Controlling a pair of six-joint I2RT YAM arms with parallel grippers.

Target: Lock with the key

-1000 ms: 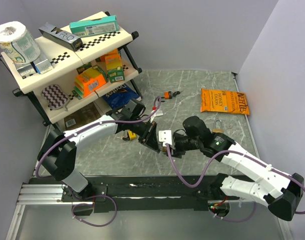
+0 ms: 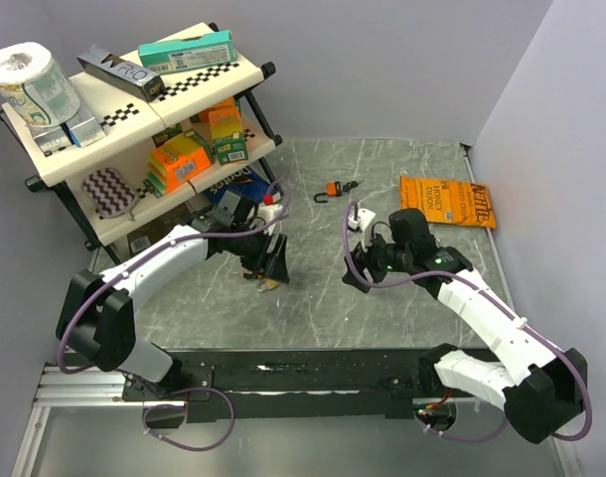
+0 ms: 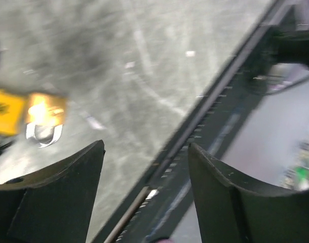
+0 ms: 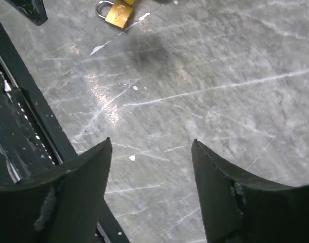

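A brass padlock (image 2: 269,284) lies on the grey table beside my left gripper (image 2: 274,266). It shows at the left of the left wrist view, where the padlock (image 3: 46,110) is blurred, its silver shackle apparently closed. In the right wrist view the padlock (image 4: 119,14) lies near the top edge. My left gripper stands open and empty. Across bare table, my right gripper is also open, with only tabletop between its fingers. No key can be made out in any view.
A yellow object (image 3: 5,112) touches the padlock. Towards the back lie an orange-and-black tool (image 2: 336,189) and an orange bag (image 2: 447,202). A loaded shelf (image 2: 134,134) stands at the left. Table is bare between the arms.
My grippers have drawn apart, the left going left and the right moving right. The padlock now shows lying on the table. My right arm now covers another padlock seen behind it earlier.
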